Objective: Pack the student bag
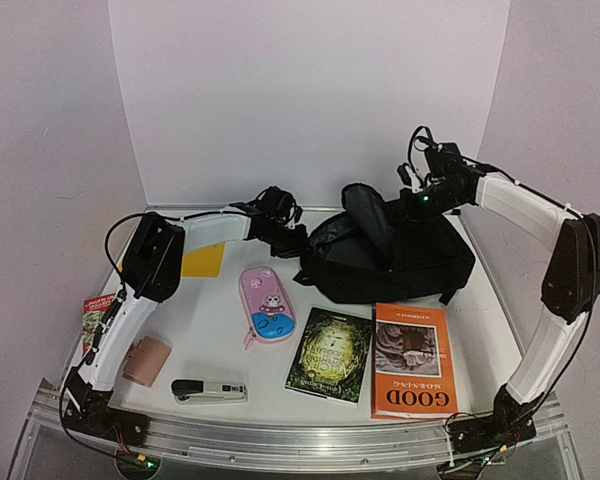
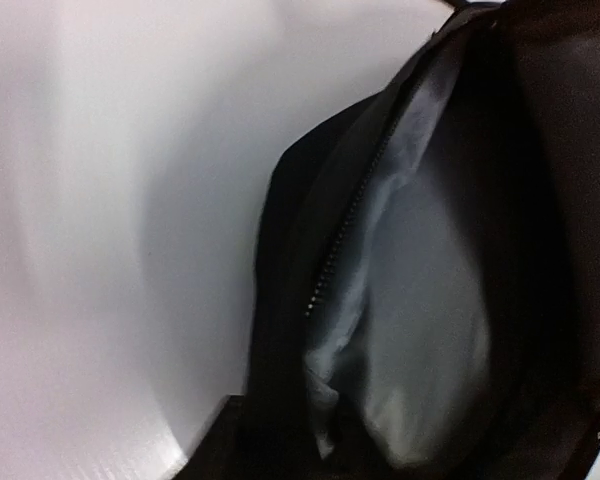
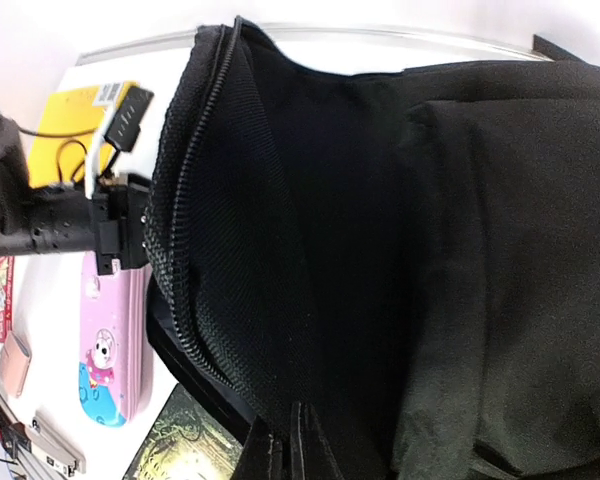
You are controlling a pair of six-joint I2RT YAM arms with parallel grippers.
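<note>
The black bag (image 1: pixel 380 280) lies at the back right of the table with its zipped mouth spread open, grey lining (image 2: pixel 420 300) showing inside. A flap (image 1: pixel 370 215) stands up from it. My left gripper (image 1: pixel 302 240) is at the bag's left rim; in the left wrist view its dark fingers (image 2: pixel 215 445) stand apart, with the bag's edge (image 2: pixel 280 330) between them. Over the bag, my right gripper has its fingertips together; against the black cloth I cannot see whether fabric is pinched. A pink pencil case (image 1: pixel 267 304), a green book (image 1: pixel 330 355) and an orange book (image 1: pixel 413 360) lie outside the bag.
A stapler (image 1: pixel 209 391) and a brownish-pink item (image 1: pixel 147 361) lie at the front left. Partly hidden by the left arm are a yellow folder (image 1: pixel 203 262) and a red booklet (image 1: pixel 95 318). White table shows between the stapler and pencil case.
</note>
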